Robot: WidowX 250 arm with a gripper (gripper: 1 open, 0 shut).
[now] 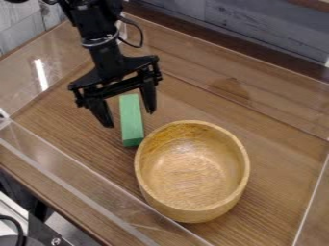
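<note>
My black gripper (126, 110) hangs open from the top left of the view, its two fingers over a green rectangular block (131, 129) lying on the wooden table. The fingers straddle the upper part of the block; whether they touch it I cannot tell. A round, cream-coloured bowl (191, 171) stands just right of the block's lower end.
The wooden table (244, 115) is clear to the right and behind. A grey panelled wall (257, 24) runs along the back. Transparent edging and some dark cables are at the lower left.
</note>
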